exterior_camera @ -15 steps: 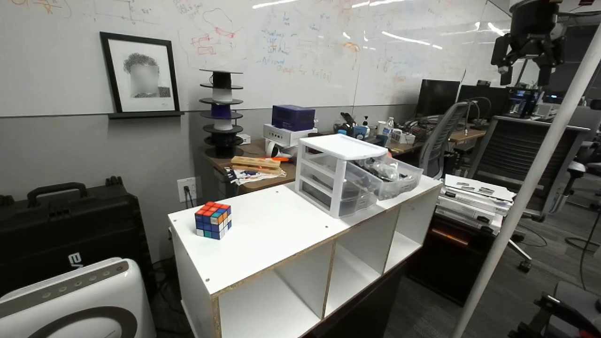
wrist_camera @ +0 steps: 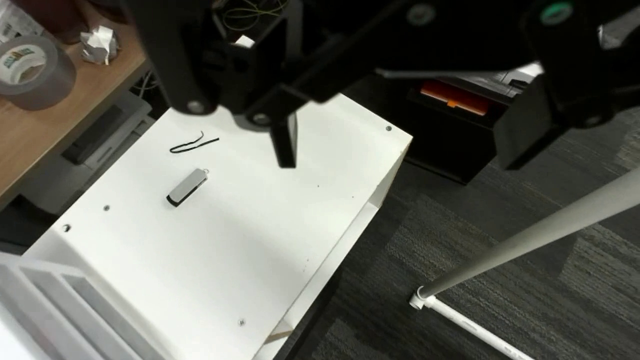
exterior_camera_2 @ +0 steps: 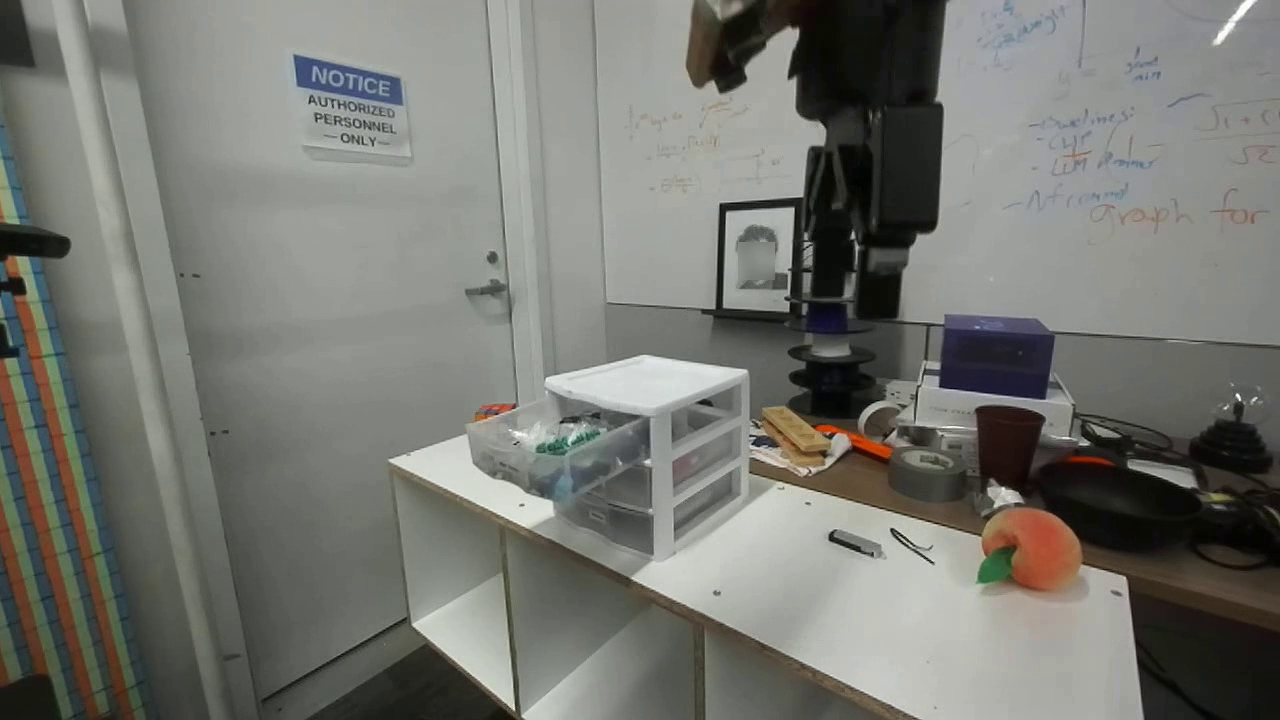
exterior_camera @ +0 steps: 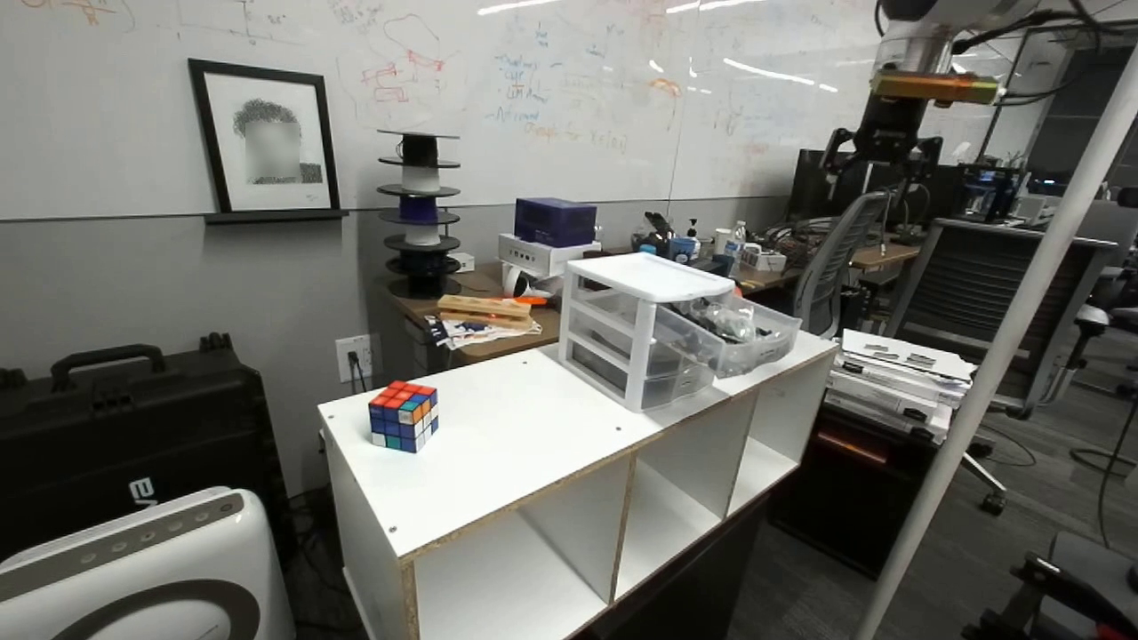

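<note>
My gripper [exterior_camera: 883, 169] hangs open in the air at the upper right of exterior view 1, well above the furniture. In the wrist view the gripper has its fingers spread wide, with nothing between them. Below lies a white shelf top [wrist_camera: 240, 240] carrying a grey-and-black USB stick [wrist_camera: 188, 186] and a thin black tie [wrist_camera: 194, 144]. Exterior view 2 also has a peach [exterior_camera_2: 1034, 551] with a green leaf near the shelf's right end. The peach does not show in the wrist view. At the opposite end sits a Rubik's cube [exterior_camera: 405, 417].
A white drawer unit [exterior_camera: 648, 279] stands mid-shelf, its top drawer [exterior_camera_2: 558, 446] pulled out and filled with bagged items. Behind is a brown desk with duct tape [exterior_camera_2: 929, 475] and a black pan [exterior_camera_2: 1116, 504]. A white pole [exterior_camera: 1003, 352] rises at the shelf's side.
In exterior view 1 my gripper has moved left and somewhat lower, and has turned. It looks open in both frames. The cube and drawer unit have stayed put.
</note>
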